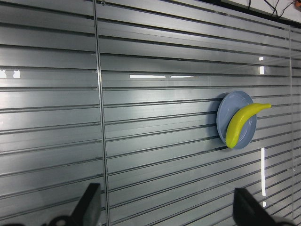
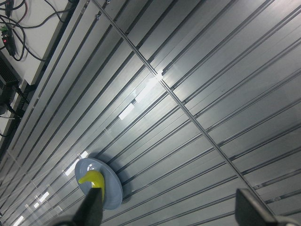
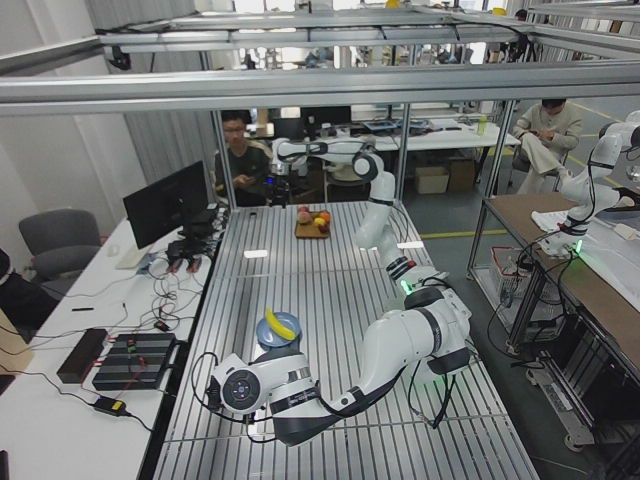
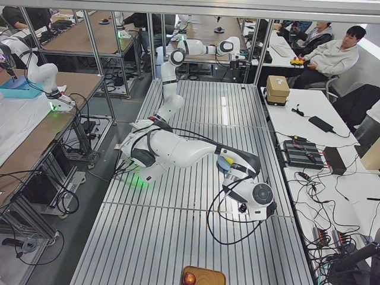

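Note:
A yellow banana (image 3: 280, 326) lies on a blue plate (image 3: 262, 335) on the slatted metal table (image 3: 320, 270); the left wrist view shows the banana (image 1: 240, 123) reaching past the plate's rim (image 1: 224, 110). A wooden board (image 3: 310, 230) with several fruits sits at one end of the table, also in the camera right view (image 4: 203, 276). One arm reaches high above the table, the other stretches high at the far end. In the wrist views, my left gripper and right gripper show two dark fingertips wide apart, nothing between them.
A white desk (image 3: 90, 440) with monitor, cables and black boxes runs alongside the table. Frame posts and a top beam (image 3: 320, 90) surround the workspace. A neighbouring bench (image 3: 530, 215) with another robot stands on the other side. Much of the slatted surface is bare.

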